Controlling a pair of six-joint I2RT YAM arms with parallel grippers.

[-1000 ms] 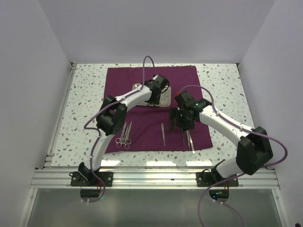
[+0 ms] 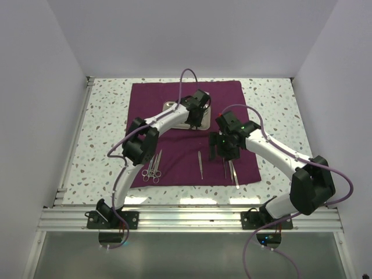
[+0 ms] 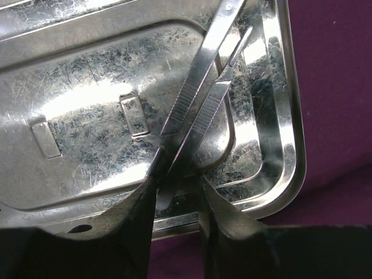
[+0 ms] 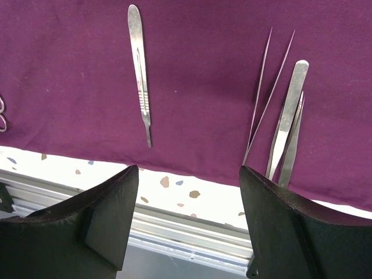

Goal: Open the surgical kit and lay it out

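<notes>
My left gripper is low over the steel tray, its fingers part open around the lower ends of two flat metal instruments, a longer one and a scalpel handle. Contact is unclear. Over the purple cloth, my right gripper is open. Below it lie a scalpel handle, thin tweezers and two flat tweezers.
Scissor-like instruments lie at the cloth's lower left. The speckled table shows bare around the cloth. Both arms reach across it from the near rail.
My left gripper has shifted slightly rightward over the tray in the top view. The right arm and the instruments on the cloth show no visible movement.
</notes>
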